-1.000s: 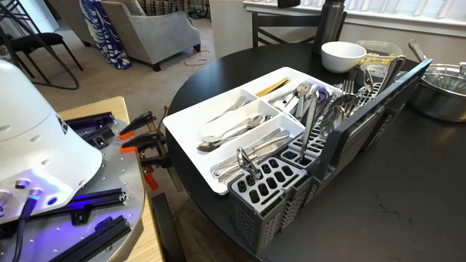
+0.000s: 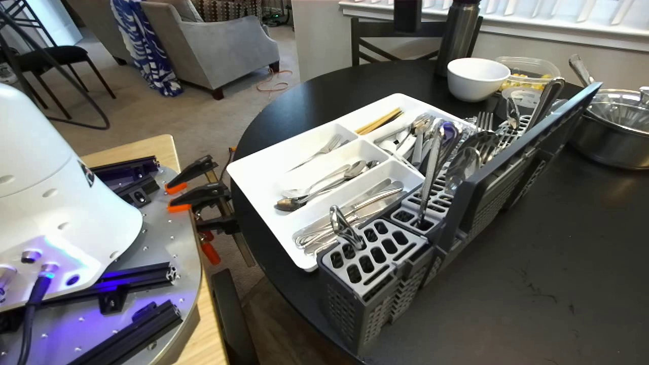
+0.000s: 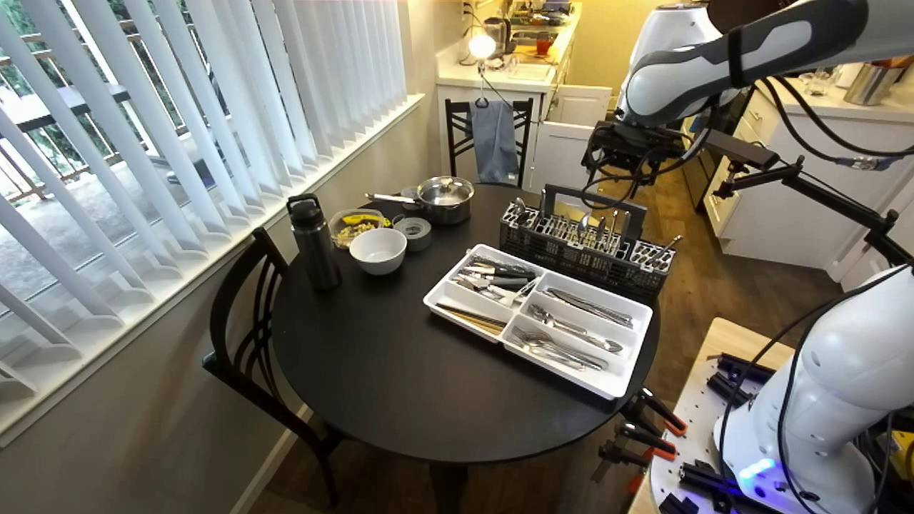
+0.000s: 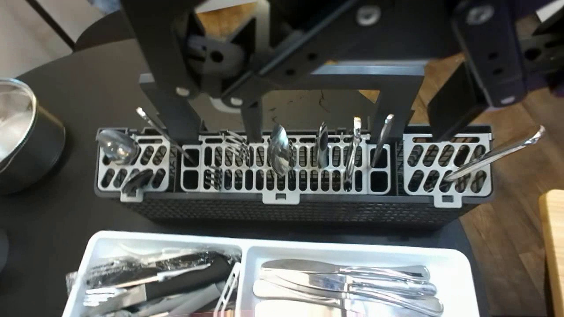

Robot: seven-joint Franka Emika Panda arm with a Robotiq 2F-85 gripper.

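In the wrist view my gripper is open, its dark fingers [image 4: 450,105] wide apart with nothing between them. It hangs over the dark grey cutlery basket [image 4: 285,208], seemingly above it with a gap. Several pieces stand in the basket's slots, among them a spoon [image 4: 280,153], a fork [image 4: 236,148] and a slanting handle [image 4: 494,154] at the right end. Alongside lies the white cutlery tray [image 3: 494,338]. Its compartments hold knives [image 4: 346,285], spoons [image 3: 572,328], forks [image 3: 557,350], chopsticks [image 3: 471,318] and mixed utensils.
The basket's upright handle [image 4: 343,77] rises near the gripper. A lidded pot [image 3: 445,201], a white bowl [image 3: 378,251], a food container [image 3: 353,224] and a tall bottle [image 3: 315,244] stand farther along the round black table [image 3: 385,368]. Its window-side front area is bare.
In exterior view 1, the dark piece at the top edge, apparently part of my gripper, reaches lower than before. Basket, tray and cutlery look unchanged.
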